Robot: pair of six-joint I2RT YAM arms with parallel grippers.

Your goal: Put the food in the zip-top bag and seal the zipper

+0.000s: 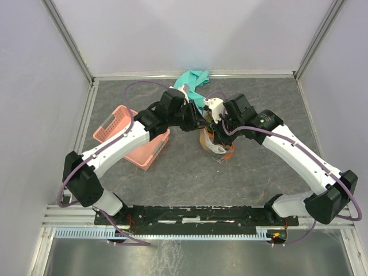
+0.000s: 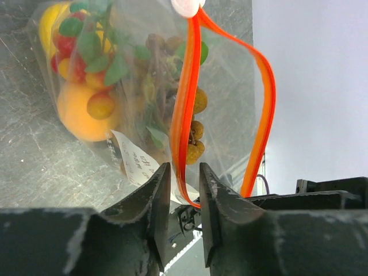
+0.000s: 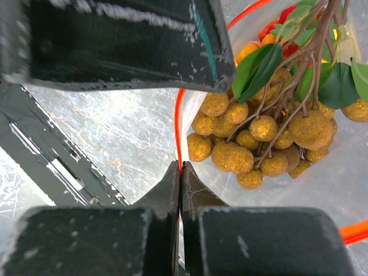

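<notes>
The clear zip bag (image 2: 109,144) stands with its mouth open, rimmed by an orange zipper strip (image 2: 184,98). Inside it are longan-like brown fruit on stems (image 3: 264,127), red and yellow fruit (image 2: 72,57), and green leaves (image 2: 95,46). My left gripper has its fingers apart, one on either side of the zipper strip, without pinching it. The right gripper is shut on the near zipper edge, a thin orange line running between its fingertips. From above, both grippers meet over the bag and hide much of it.
Left of the bag lies an empty pink basket (image 1: 141,154). A teal cloth (image 1: 194,79) rests at the back, behind the bag. Bare grey table (image 1: 184,178) lies in front and to the right.
</notes>
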